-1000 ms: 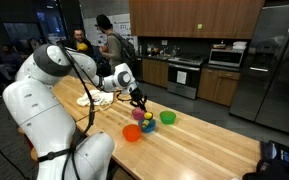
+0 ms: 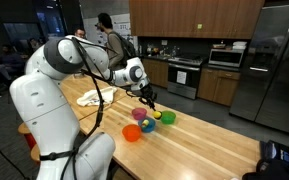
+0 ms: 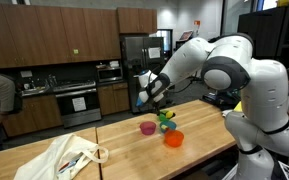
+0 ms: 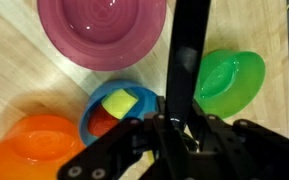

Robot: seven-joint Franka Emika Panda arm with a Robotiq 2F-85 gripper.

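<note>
My gripper [image 2: 152, 104] is shut on a small yellow object [image 2: 157, 114], held above the table on the bowls' right side. Only a little of that object shows in the wrist view, low among the dark gripper parts. A blue bowl [image 4: 88, 121] holds a yellow block [image 4: 119, 103] and something red [image 4: 102, 121]. Around it are a pink bowl [image 4: 114, 28], an orange bowl [image 4: 29, 150] and a green bowl [image 4: 236, 80]. In the wrist view the gripper sits between the blue and green bowls. A long dark shape [image 4: 187, 60] crosses part of that view; what it is I cannot tell.
The wooden table [image 2: 199, 145] is bare to the right of the bowls. White cloth or paper [image 3: 69, 155] lies on the table on the pink bowl's other side. Cabinets, a stove and a fridge stand well behind.
In exterior view 1 my gripper has moved right, toward the green bowl, and the yellow object has travelled with it. The bowls look unmoved.
</note>
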